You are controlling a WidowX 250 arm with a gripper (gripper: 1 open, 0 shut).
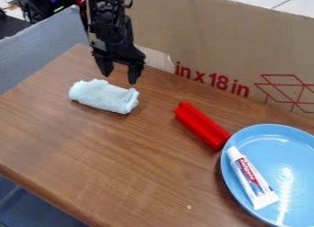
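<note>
My black gripper (119, 71) hangs at the back left of the wooden table, its fingers open and pointing down, just above and behind a folded white cloth (103, 96). A red cylindrical object (200, 125) lies at an angle right of centre. At the lower right is a blue plate (298, 169) with a white toothpaste tube (251, 178) lying on its left part.
A cardboard box (221, 38) with red printing stands along the back of the table. A grey surface (35, 56) borders the left edge. The front middle of the table (123, 166) is bare.
</note>
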